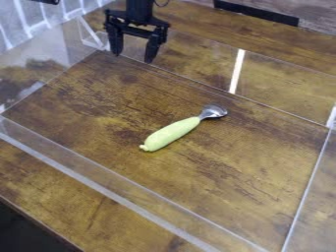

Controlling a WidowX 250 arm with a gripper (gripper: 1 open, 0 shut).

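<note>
My black gripper (136, 39) is at the top left of the camera view, near the back wall of the clear enclosure, with its two fingers apart and nothing visible between them. A spoon-like utensil (171, 134) with a pale yellow-green handle and a metal head lies diagonally on the wooden floor near the middle, well away from my gripper.
Clear acrylic walls (237, 69) surround the wooden floor (92, 118). A white rack-like object (27, 20) is at the top left corner. The floor around the utensil is clear.
</note>
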